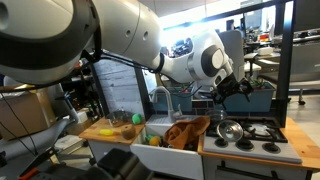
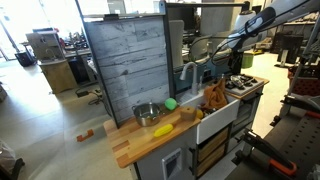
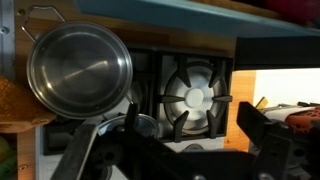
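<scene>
My gripper [image 1: 233, 93] is above the stove in exterior view 1, its fingers spread with nothing between them. In the wrist view, its dark fingers [image 3: 270, 140] stand wide apart over the stove. A round silver pan [image 1: 230, 130] shows at the stove's left part. The wrist view shows a two-handled steel pot [image 3: 80, 70] at the back left. Below and right of it, a smaller metal pan [image 3: 143, 127] is partly hidden by the left finger.
The black stove top [image 1: 262, 140] has a free burner [image 3: 195, 98] at its back right. An orange-brown cloth [image 1: 182, 134] lies by the sink, left of the stove. A blue shelf [image 3: 190, 20] runs behind. A yellow object [image 2: 163, 130] and a steel bowl [image 2: 147, 114] sit on the far counter.
</scene>
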